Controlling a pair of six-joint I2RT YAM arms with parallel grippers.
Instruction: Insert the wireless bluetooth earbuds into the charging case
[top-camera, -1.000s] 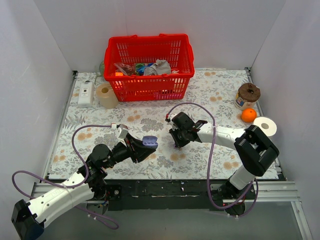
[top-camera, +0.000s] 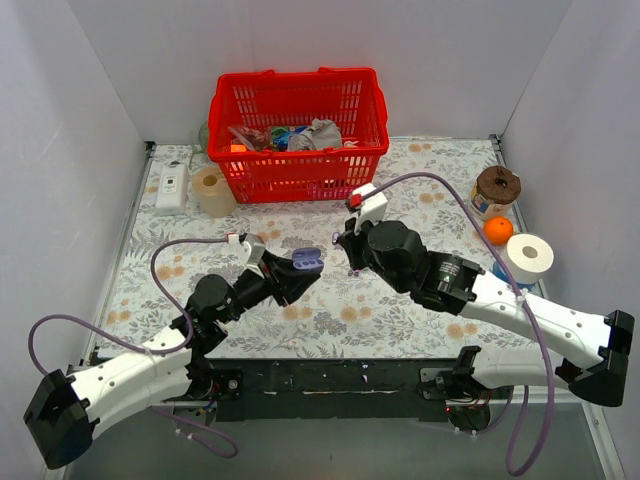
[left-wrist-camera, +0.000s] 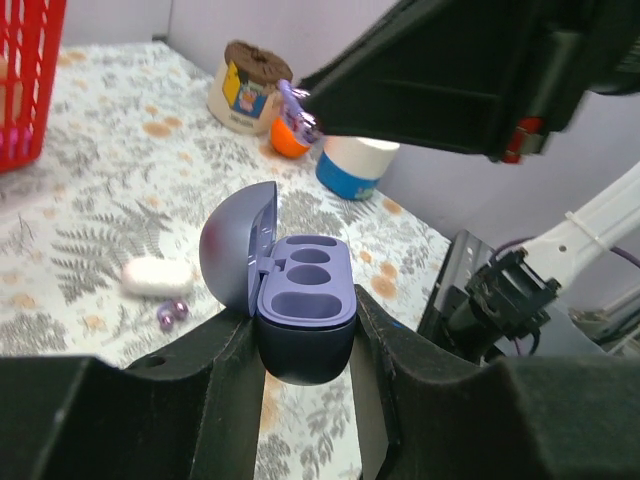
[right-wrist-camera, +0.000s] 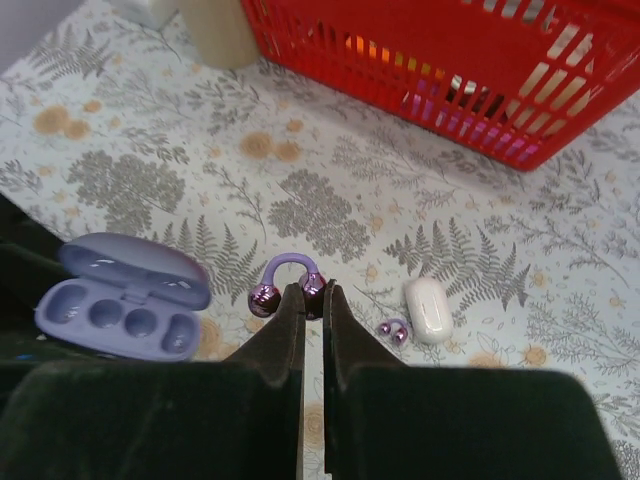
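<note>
My left gripper is shut on the purple charging case (left-wrist-camera: 305, 295), whose lid stands raised and whose several round slots look empty. An earbud (right-wrist-camera: 290, 268), a purple band joining two dark shiny ends, is pinched at one end in my right gripper. In the right wrist view the open case (right-wrist-camera: 125, 305) sits to the left of this earbud, apart from it. Another earbud (right-wrist-camera: 393, 331) lies on the table beside a white oval object (right-wrist-camera: 428, 310).
A red basket (top-camera: 300, 180) with mixed goods stands at the back. Tape rolls (top-camera: 213, 190), a white power strip (top-camera: 172, 188), an orange (top-camera: 498, 230), a brown-topped can (top-camera: 494, 190) and a white roll (top-camera: 527, 256) line the sides. The central patterned cloth is mostly clear.
My right arm has risen off the table with the earbud and come up and forward. The left gripper, still holding the case, has shifted slightly right and toward the back.
</note>
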